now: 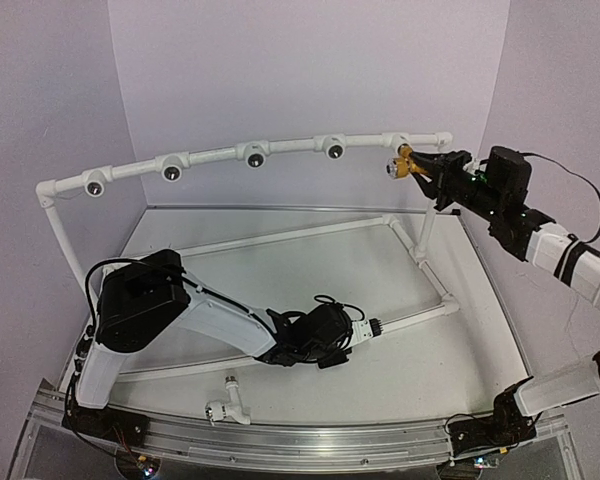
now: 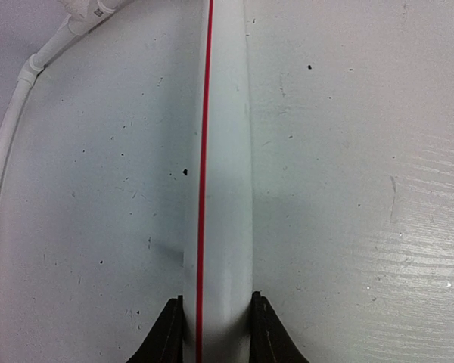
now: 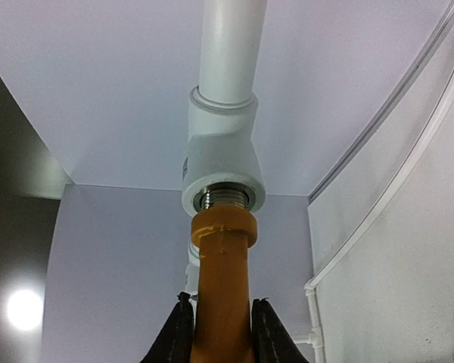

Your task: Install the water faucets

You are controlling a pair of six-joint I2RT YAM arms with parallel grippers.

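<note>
My right gripper (image 1: 420, 168) is shut on an orange faucet (image 1: 402, 163) with a metal tip, held up at the rightmost tee fitting (image 3: 216, 151) on the top pipe. In the right wrist view the faucet's end (image 3: 224, 227) meets that tee's threaded metal socket (image 3: 222, 195); how deeply it sits cannot be told. My left gripper is shut on the white lower pipe (image 2: 227, 181) with a red stripe, at the front of the frame.
Several more tees (image 1: 254, 153) with open sockets line the top pipe to the left. A loose white fitting (image 1: 230, 410) lies near the front rail (image 1: 310, 440). The panel right of the frame is clear.
</note>
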